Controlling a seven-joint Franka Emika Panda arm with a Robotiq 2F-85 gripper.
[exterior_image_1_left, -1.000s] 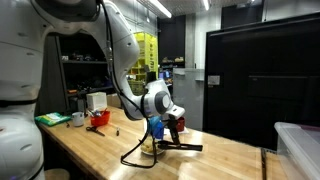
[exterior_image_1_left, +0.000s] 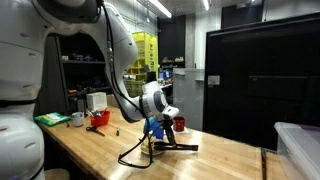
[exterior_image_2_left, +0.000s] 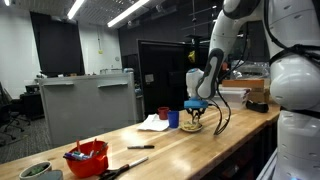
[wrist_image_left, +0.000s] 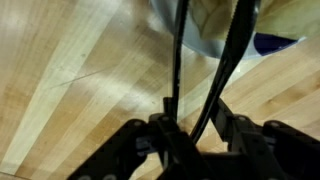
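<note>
My gripper stands partly open in the wrist view, its two thin dark fingers reaching up the picture with a gap between them. Beyond them, a yellowish thing (wrist_image_left: 290, 18) lies at the upper right by a pale rounded dish with a blue patch (wrist_image_left: 270, 43). No held object can be made out between the fingers. The second exterior view has my gripper above a yellowish plate (exterior_image_2_left: 187, 128) on the wooden table. Its contents are too small to name. A blue cup (exterior_image_2_left: 173, 118) is beside it, with a red cup (exterior_image_2_left: 163, 112) behind.
A red basket (exterior_image_2_left: 87, 160) holding several items stands near the table's left front, with a dark-handled tool (exterior_image_2_left: 122, 170) beside it. A white cloth (exterior_image_2_left: 153, 123) lies near the cups. The right part of the table (exterior_image_1_left: 225, 155) is largely clear in the first exterior view.
My gripper has shifted slightly left and down in the first exterior view, uncovering more of the red cup. The objects on the table look unmoved.
</note>
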